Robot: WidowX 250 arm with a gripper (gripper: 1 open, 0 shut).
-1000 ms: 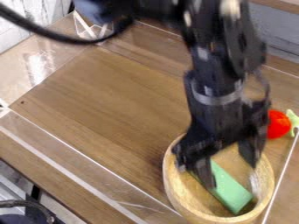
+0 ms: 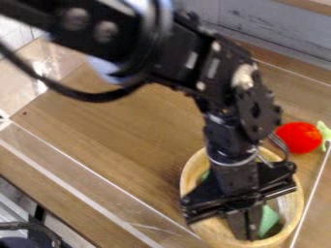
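My black gripper (image 2: 243,211) is down inside a round light wooden bowl (image 2: 196,175) at the lower right, tilted over it. A green object (image 2: 269,220) lies in the bowl, partly hidden behind the gripper. The fingertips are low over the green object and look close together; whether anything is between them is hard to see.
A red tomato-like object (image 2: 300,137) with a pale green piece sits behind the bowl at the right. The wooden counter (image 2: 116,131) is clear to the left. A wall stands at the back, and the counter's edge runs along the lower left.
The gripper has moved lower into the bowl, covering more of the green object. The upper arm has shifted, its lighter part now showing lower at the top left.
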